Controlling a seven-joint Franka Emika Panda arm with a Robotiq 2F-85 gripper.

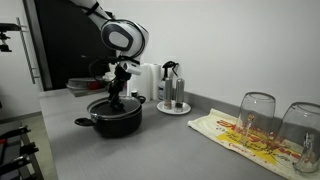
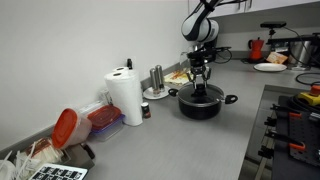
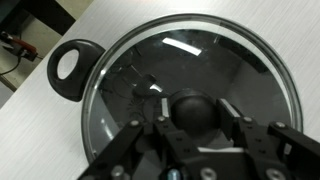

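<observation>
A black pot [image 1: 118,123] with two side handles stands on the grey counter, its glass lid [image 3: 130,90] on top. My gripper reaches down over the lid's middle and is shut on the round black knob [image 3: 193,116]. In the second exterior view, the gripper [image 2: 201,88] is above the centre of the same pot [image 2: 202,110], and the lid appears to sit on the rim. Below the knob, the fingers and the arm hide part of the glass. One pot handle [image 3: 68,70] sticks out at the upper left of the wrist view.
Behind the pot, a white plate [image 1: 174,108] carries grinders. Two upturned glasses [image 1: 256,115] are on a yellow patterned cloth [image 1: 222,128] at the right. A paper towel roll [image 2: 125,98] and stacked containers stand along the wall. The counter in front is clear.
</observation>
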